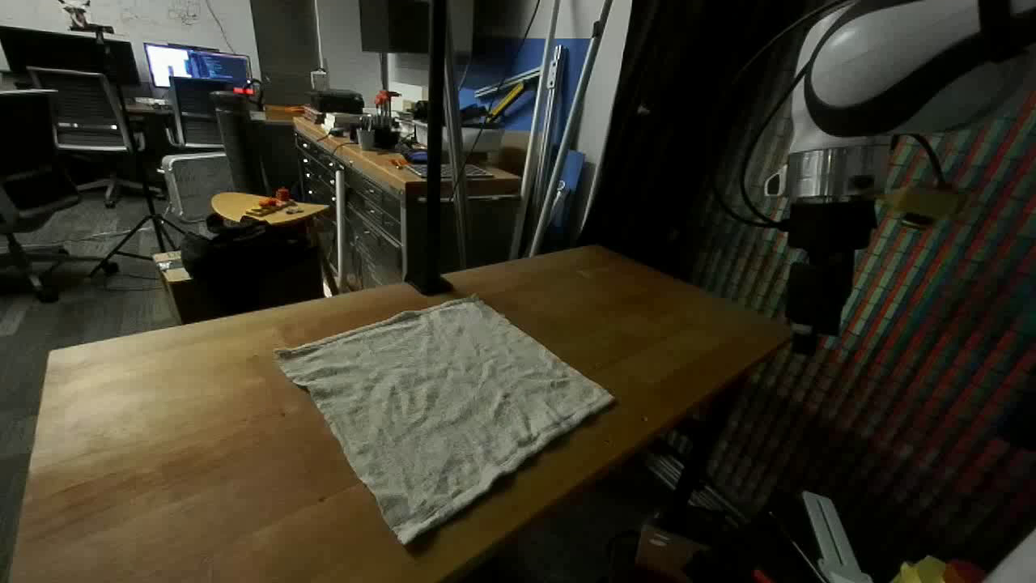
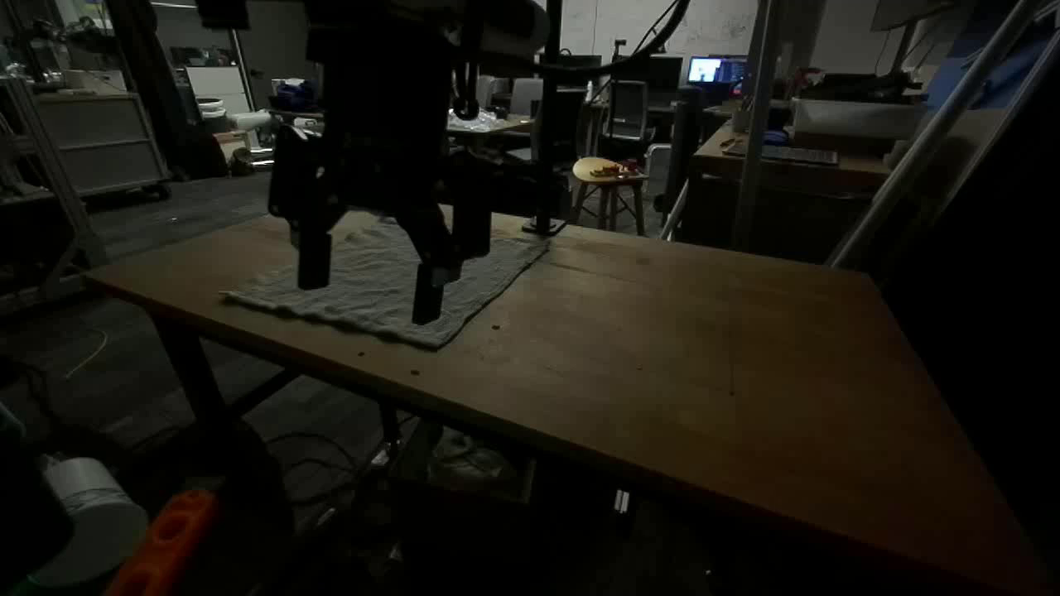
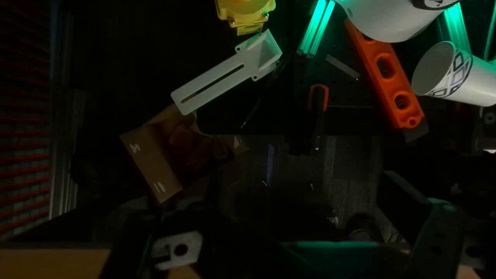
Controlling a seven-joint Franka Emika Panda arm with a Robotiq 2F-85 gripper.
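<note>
A pale grey cloth (image 1: 447, 403) lies spread almost flat on the wooden table (image 1: 165, 437), lightly wrinkled, with one corner pointing toward the near edge. My gripper (image 2: 370, 280) hangs open and pointing down, nothing between its dark fingers (image 2: 314, 263). In exterior view 1 the gripper (image 1: 804, 340) is off to the right, by the table's right corner and well away from the cloth. The wrist view shows neither the cloth nor any object between the fingers; there the gripper looks down past the table edge (image 3: 51, 265).
A black post (image 1: 427, 282) stands at the table's far edge. Beyond the near edge are an orange level (image 3: 390, 79), a white cup (image 3: 460, 74), a white bracket (image 3: 223, 76) and an open cardboard box (image 3: 153, 162). The tabletop around the cloth is otherwise largely bare.
</note>
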